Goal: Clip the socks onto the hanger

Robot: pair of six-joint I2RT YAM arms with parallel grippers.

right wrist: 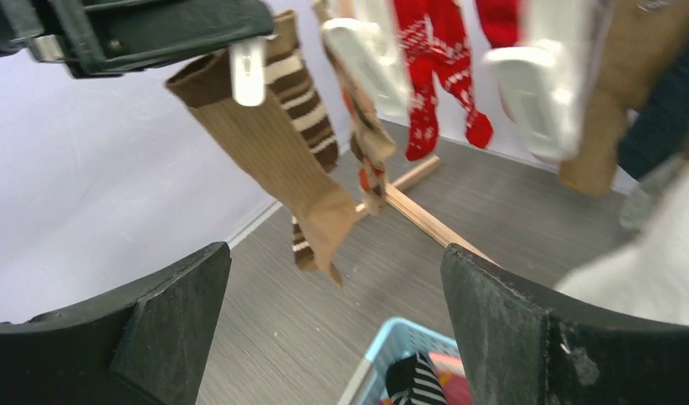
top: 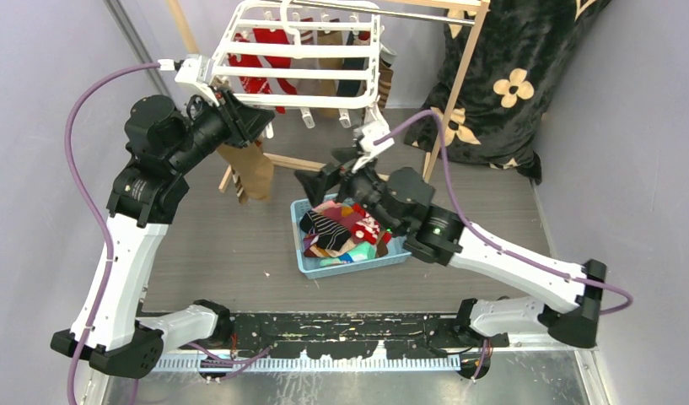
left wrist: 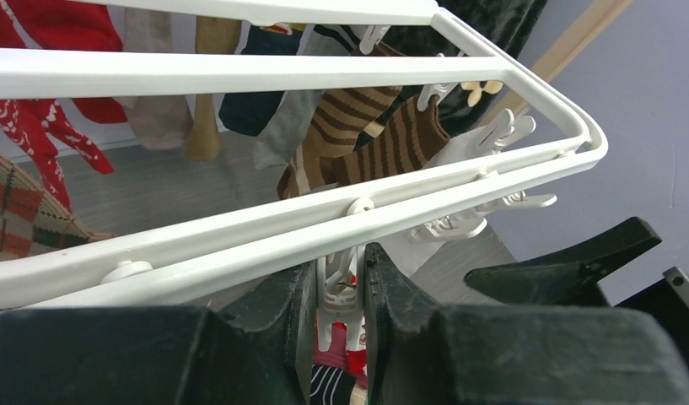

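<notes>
The white hanger (top: 303, 74) spreads across the top view, with several socks on its far clips. At its front left corner my left gripper (top: 258, 126) is shut on a white clip (left wrist: 339, 308) below the front bar. No cloth shows in that clip in the left wrist view. A brown sock (right wrist: 277, 139) hangs right behind the same clip in the right wrist view; what holds its top is hidden. My right gripper (top: 317, 173) is open below the front bar, its fingers (right wrist: 176, 325) wide apart with nothing between.
Empty clips (top: 308, 118) hang along the front bar. A pale sock (top: 374, 118) hangs at the right corner. On the floor below stands a blue basket (top: 349, 268) of loose socks. A wooden pole (top: 453, 93) and dark cushion (top: 501, 126) lie to the right.
</notes>
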